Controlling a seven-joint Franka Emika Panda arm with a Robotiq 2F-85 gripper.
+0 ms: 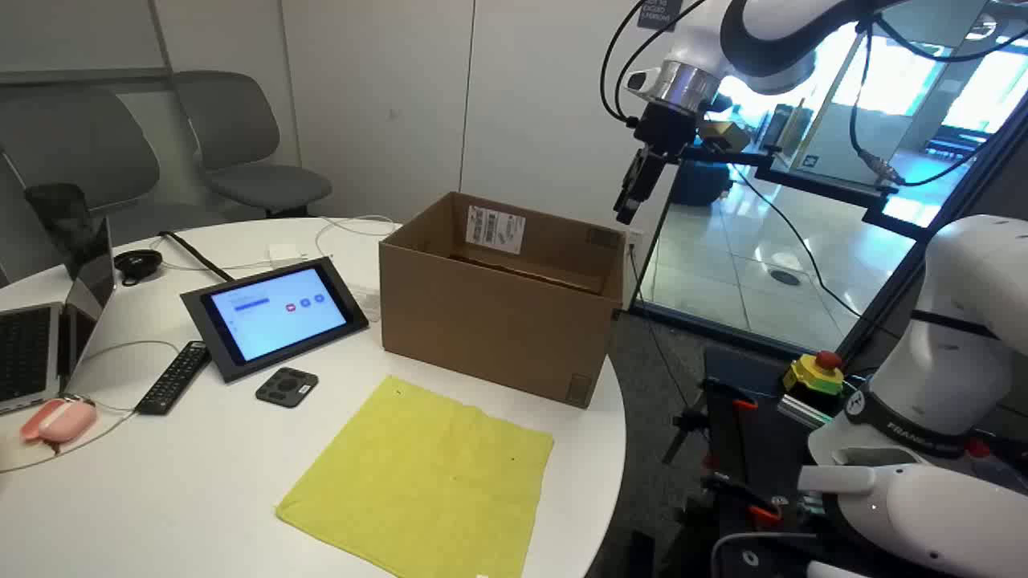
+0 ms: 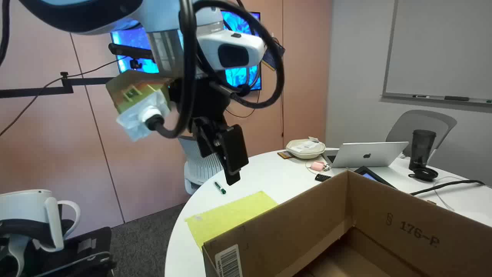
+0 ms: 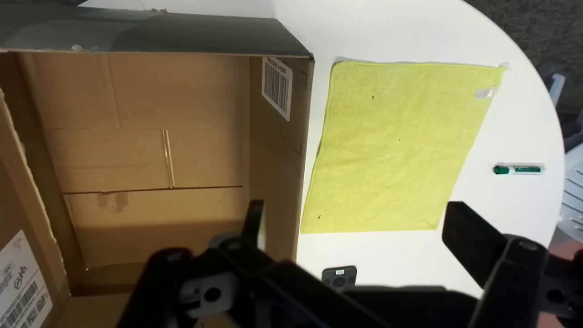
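Note:
My gripper is open, its two fingers wide apart with nothing between them. It hangs in the air above the table, over the near side wall of the cardboard box in the wrist view. The brown cardboard box [image 1: 496, 332] stands open-topped on the white table, and its visible floor [image 3: 147, 158] is bare. A yellow cloth [image 3: 401, 147] lies flat and spread out beside the box. Beyond the cloth, close to the table's rounded edge, a green marker [image 3: 517, 169] lies on its own; exterior view 2 shows this marker [image 2: 220, 187] too.
A tablet on a stand [image 1: 279, 313], a small black puck-like remote [image 1: 287, 386], a long remote [image 1: 173, 376], a pink case [image 1: 59, 421] and a laptop [image 1: 38, 337] share the table. A pale bowl [image 2: 305, 148] sits farther off. White tabletop around the marker is clear.

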